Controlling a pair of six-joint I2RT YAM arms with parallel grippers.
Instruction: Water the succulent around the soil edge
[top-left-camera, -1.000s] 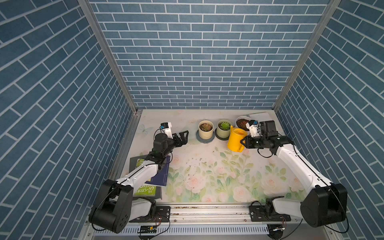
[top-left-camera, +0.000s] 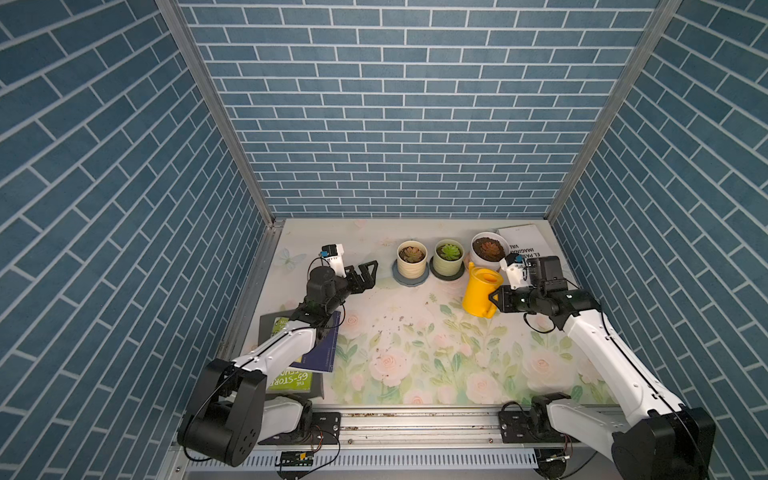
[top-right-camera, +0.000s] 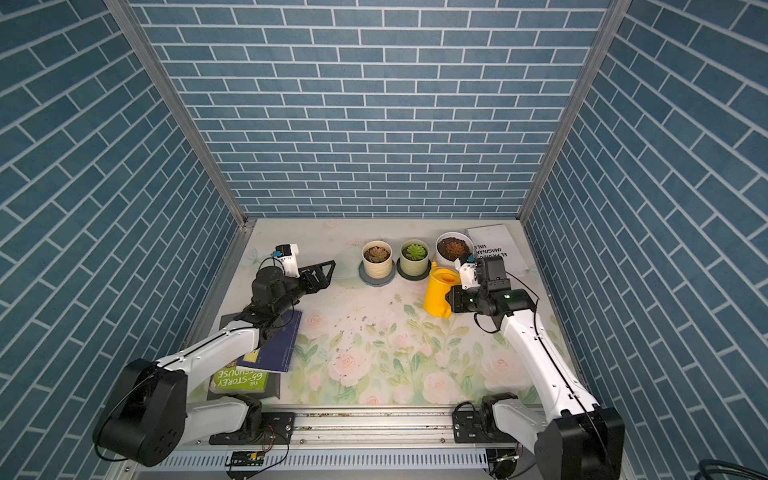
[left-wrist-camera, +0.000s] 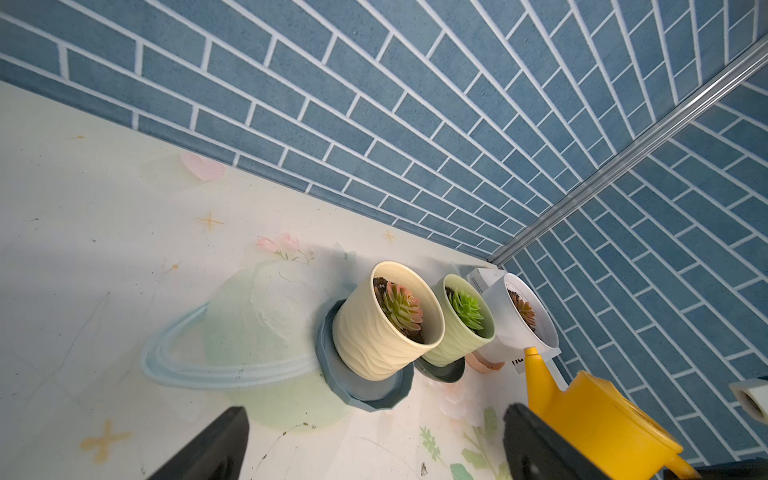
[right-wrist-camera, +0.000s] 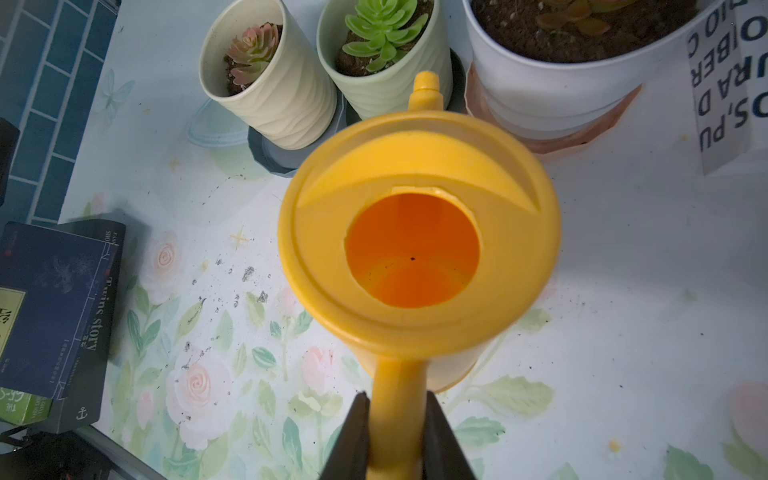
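My right gripper is shut on the handle of the yellow watering can (right-wrist-camera: 512, 200). The can is held upright, and its spout (right-wrist-camera: 427, 82) points toward the back, in front of the potted plants. Along the back stand a cream pot (top-left-camera: 412, 261) with a pinkish succulent, a light green pot (top-left-camera: 449, 261) with a bright green succulent, and a white pot (right-wrist-camera: 544, 88) with a reddish-brown succulent in dark soil. No water shows leaving the spout. At the left, clear of the pots, my left gripper stands open and empty.
Several books (top-left-camera: 320, 348) lie at the front left under the left arm. A white printed book or sheet (right-wrist-camera: 736, 88) lies at the back right beside the white pot. The middle and front of the table (top-left-camera: 432, 360) are otherwise free. A brick-patterned wall closes the back.
The right arm has carried the watering can a short way to the right and toward the front, off the green pot's front. My left arm has stayed still.
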